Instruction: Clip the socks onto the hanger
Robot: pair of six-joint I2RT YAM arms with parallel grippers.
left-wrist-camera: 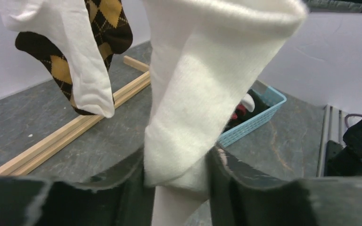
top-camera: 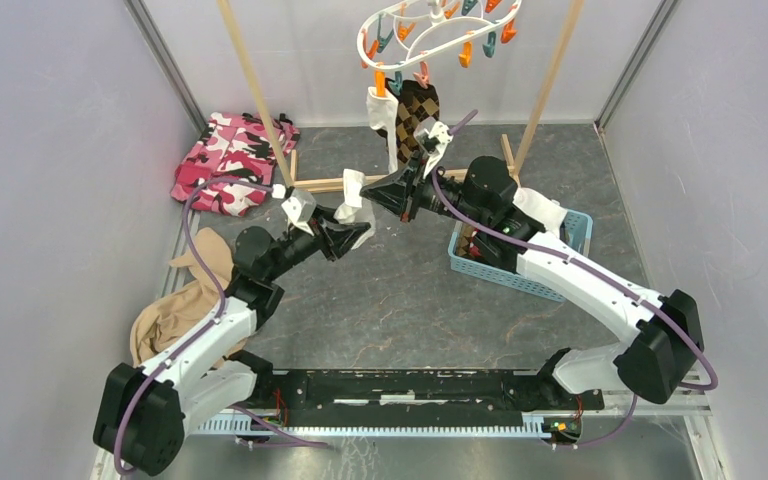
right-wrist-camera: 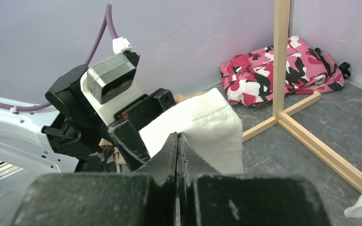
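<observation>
A loose white sock (top-camera: 354, 201) hangs between my two grippers over the floor. My right gripper is shut on its upper part. Lower down, the fingers of my left gripper stand on both sides of the white sock, part open, with the cloth filling the gap between them. On the white hanger (top-camera: 371, 58) with coloured clips, a white sock (top-camera: 383, 112) and a brown argyle sock (top-camera: 418, 115) hang at the front left; both also show in the left wrist view.
Under my right arm stands a blue basket (top-camera: 505, 281) with more socks. A wooden frame (top-camera: 330, 185) lies along the floor, its posts rising on both sides. Pink camouflage cloth (top-camera: 222, 160) and beige cloth (top-camera: 165, 318) lie at left. Mid-floor is clear.
</observation>
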